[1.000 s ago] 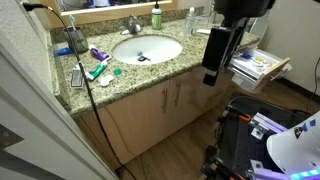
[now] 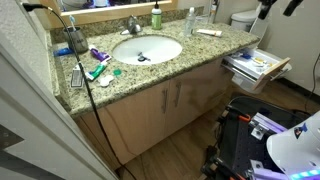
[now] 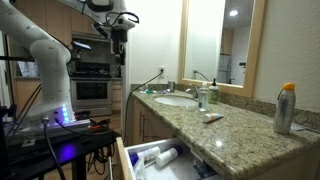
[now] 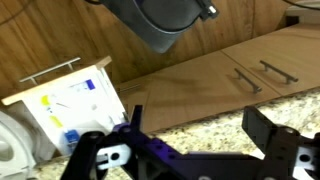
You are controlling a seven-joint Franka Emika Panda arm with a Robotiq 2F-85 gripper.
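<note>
In the wrist view my gripper is open, its two dark fingers wide apart, with only counter and cabinet front seen between them. It is raised high at the left of exterior view 2, well clear of the counter. Only its dark tips show at the top right of exterior view 1. A white drawer [image 4: 48, 103] stands pulled out, holding papers and small coloured items. The same drawer [image 2: 258, 62] is at the right of exterior view 1. A white tube-like item with a red end [image 3: 212, 118] lies on the counter above the drawer.
The granite counter [image 3: 185, 128] carries a sink [image 2: 147, 50], a soap bottle [image 2: 156, 16], and a metal bottle with an orange cap [image 3: 285, 108]. Several small items, including a purple one [image 2: 99, 54], lie left of the sink. A toilet [image 4: 14, 140] stands beyond the drawer.
In exterior view 1 my gripper has moved up and to the right, from large in front of the counter to barely in view at the top edge. The drawer and counter items look unmoved.
</note>
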